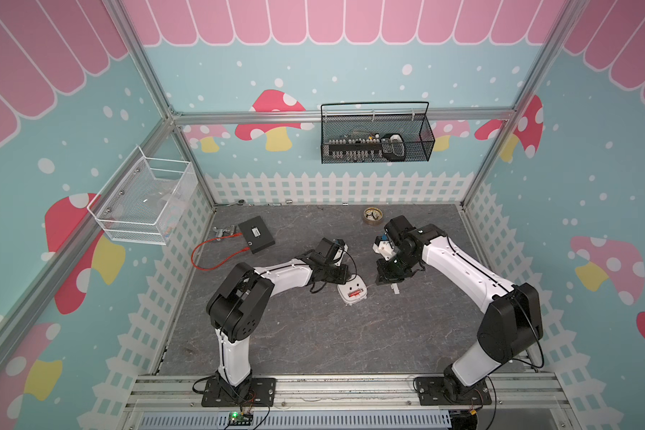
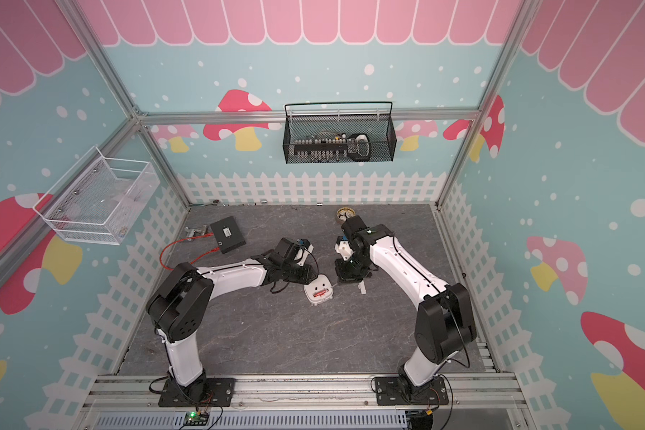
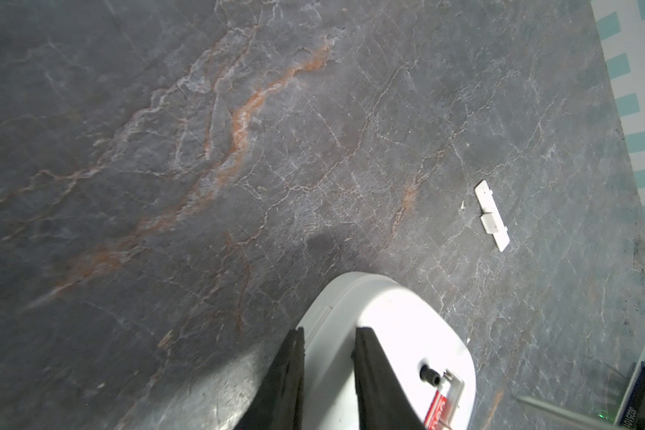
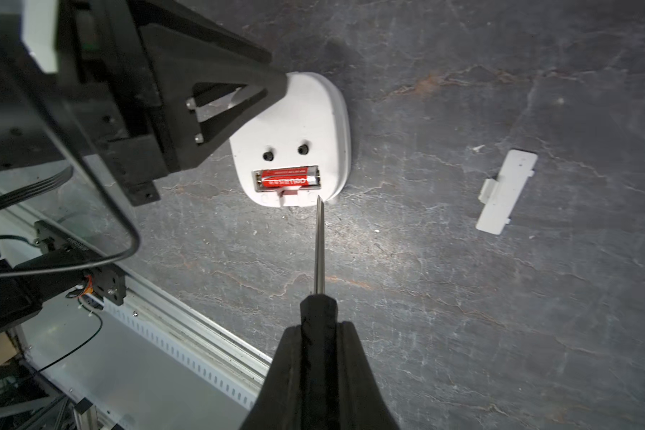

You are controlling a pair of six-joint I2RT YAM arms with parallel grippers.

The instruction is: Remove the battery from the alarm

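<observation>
The white alarm [image 4: 294, 122] lies back up on the table, its battery bay uncovered with a red battery [image 4: 283, 177] in it. My left gripper is at the alarm's edge, its fingers part open around or against the white housing; contact is unclear. My right gripper is shut on a screwdriver [image 4: 320, 243], whose metal tip is beside the alarm's battery end, just below it in the right wrist view. The white battery cover [image 4: 503, 192] lies apart on the table to the right.
A dark box [image 1: 256, 233] with a red cord lies at back left, a round container [image 1: 372, 215] at back. A black basket [image 1: 377, 132] and a white basket [image 1: 142, 197] hang on the walls. The front table is clear.
</observation>
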